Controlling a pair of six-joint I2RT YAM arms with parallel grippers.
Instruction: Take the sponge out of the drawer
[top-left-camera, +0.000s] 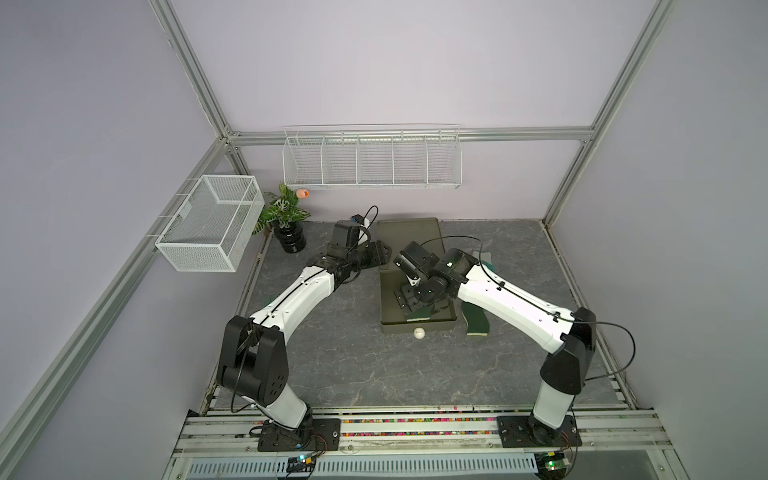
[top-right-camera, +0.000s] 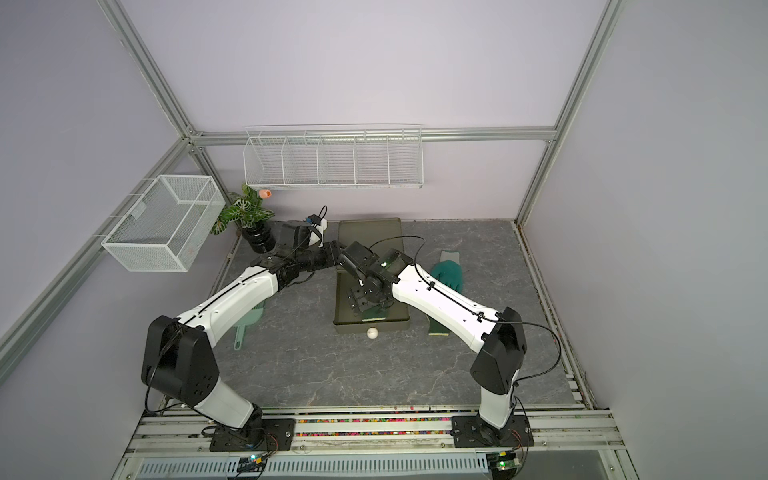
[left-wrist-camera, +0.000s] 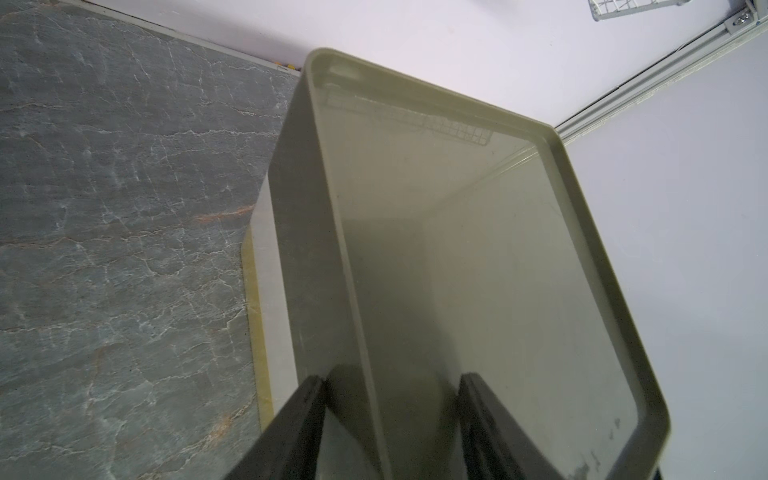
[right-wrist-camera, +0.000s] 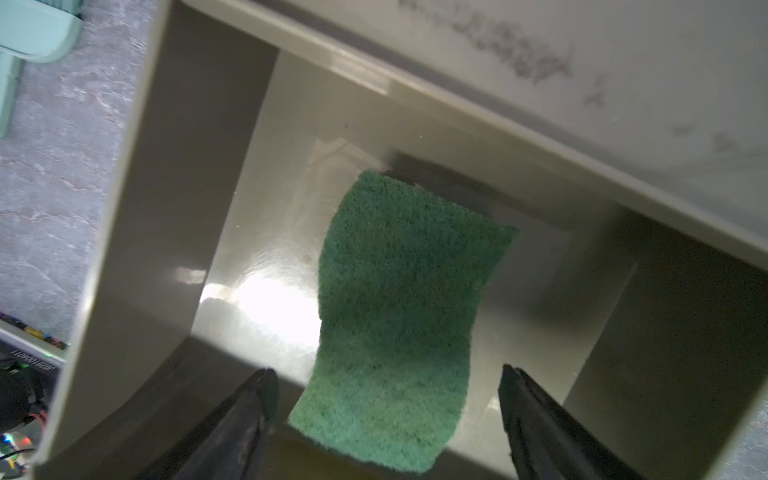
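The dark green sponge (right-wrist-camera: 400, 312) lies flat and slightly curved on the floor of the open drawer (right-wrist-camera: 280, 144), seen from above in the right wrist view. Over it, my right gripper is open, one finger (right-wrist-camera: 256, 408) to each side of the sponge's near end, holding nothing. In the top left view this gripper hides part of the drawer. My left gripper is at the olive cabinet (left-wrist-camera: 496, 264), its spread fingers (left-wrist-camera: 308, 416) by the top's long side edge. Whether they touch it cannot be told.
A white ball (top-left-camera: 419, 333) rests just in front of the drawer. To its right lies another dark green piece (top-left-camera: 475, 321), partly under the right arm. A teal item (top-right-camera: 448, 276) lies behind that arm. The table's front is clear.
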